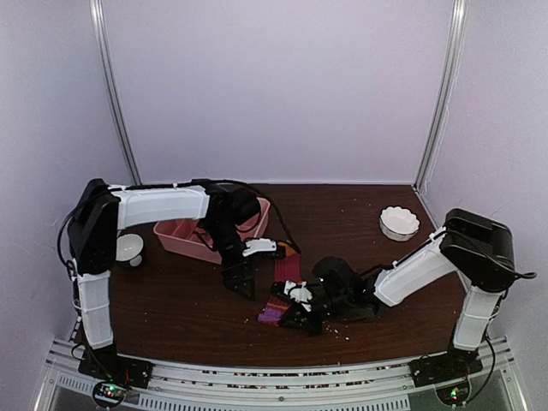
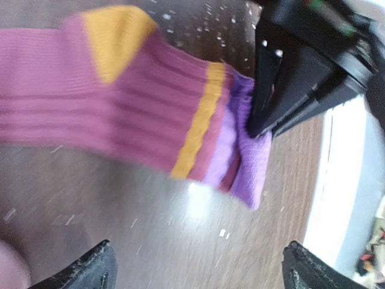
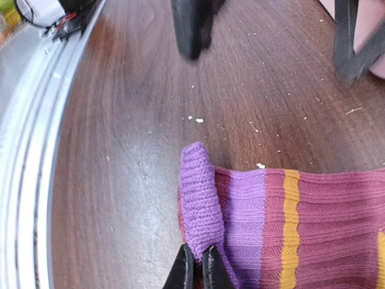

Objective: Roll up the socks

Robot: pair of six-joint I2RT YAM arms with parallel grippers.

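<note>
The maroon socks (image 1: 288,268), with orange patches and stripes, lie stretched flat on the table, running away from the front edge. Their purple cuff (image 3: 201,192) is folded up at the near end, and my right gripper is shut on its edge. The left wrist view shows the same hold from the side, the black fingers (image 2: 264,108) pinching the cuff of the socks (image 2: 150,114). My left gripper is open and empty, above the table to the left of the socks. Whether one sock or two lie here, I cannot tell.
Behind my left arm stands a pink basket (image 1: 174,244). A white cup (image 1: 129,248) is at the left, and a white fluted bowl (image 1: 399,223) at the back right. Small crumbs dot the table (image 1: 188,312), which is bare at the front left.
</note>
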